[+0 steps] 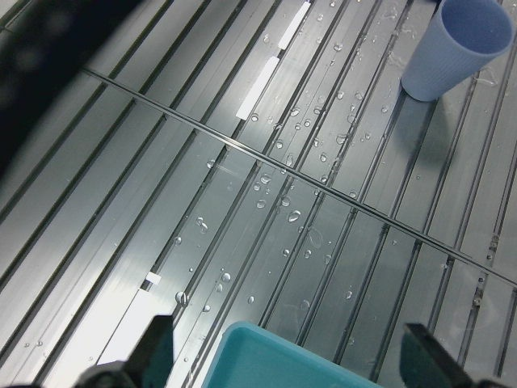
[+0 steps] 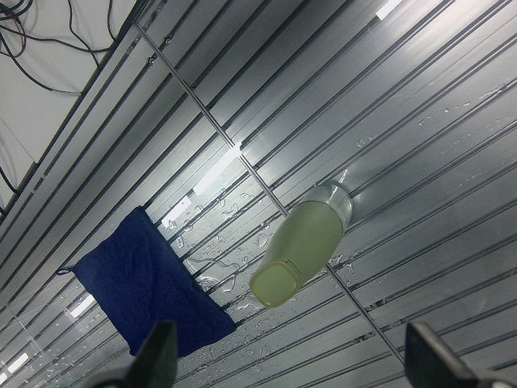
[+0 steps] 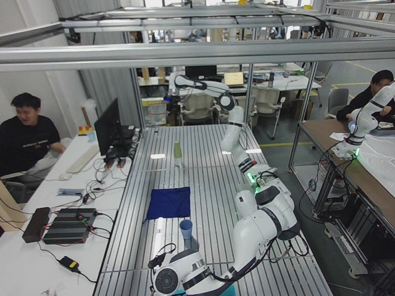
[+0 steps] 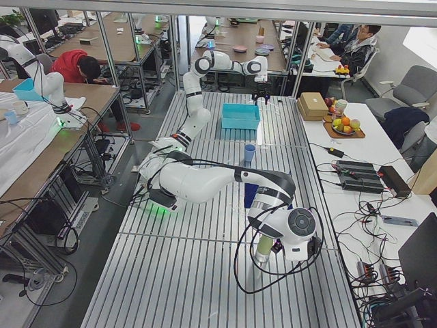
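A blue cup (image 3: 186, 228) (image 1: 443, 61) stands upright on the slatted metal table (image 3: 213, 172). A green bottle (image 2: 300, 246) (image 3: 178, 154) stands upright beyond a dark blue cloth (image 3: 168, 202) (image 2: 153, 287) lying flat. A teal bin (image 4: 240, 117) (image 1: 283, 364) sits at the left arm's end of the table. My left gripper is open over the bin's edge, with the cup apart from it. My right gripper is open above the table near the bottle, its fingertips apart with nothing visibly held.
A white side desk (image 3: 62, 265) carries cables, electronics and a monitor (image 3: 108, 126). A fruit tray (image 4: 345, 128) and cardboard box (image 4: 313, 106) are on it beside the bin's end. Much of the middle table is bare, with water drops. Overhead frame beams (image 3: 197, 54) span the workspace.
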